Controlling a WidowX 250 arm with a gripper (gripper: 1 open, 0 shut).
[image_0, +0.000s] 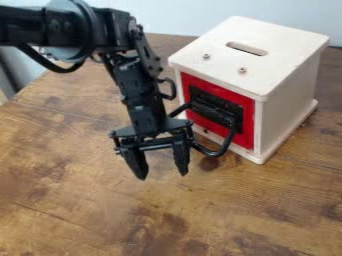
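Note:
My black gripper (160, 160) hangs open over the wooden table, its two fingers pointing down with nothing between them. Behind it to the right stands a pale wooden box (281, 80) with a slot in its flat top and a red front panel (197, 72) carrying a black fitting (214, 107). A black handle loops out from that fitting towards the arm; its outer end is partly hidden behind the gripper.
The wooden tabletop (134, 220) is clear in front and to the left. A white wall runs along the back.

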